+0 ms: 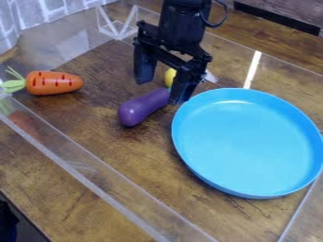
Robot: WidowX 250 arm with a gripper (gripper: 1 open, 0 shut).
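Observation:
My black gripper [168, 64] hangs open over the middle of the table, above a purple eggplant toy [143, 109] that lies diagonally on the wood. A small yellow object [169, 77] sits just behind, partly hidden by the gripper. To the right lies a large blue plate [246, 144]. An orange carrot toy [53, 83] with a pale green top rests at the left.
The wooden table [113, 189] is clear at the front and left of centre. Clear plastic edges run along the left side and front. A narrow bright streak shows at the back right, behind the plate.

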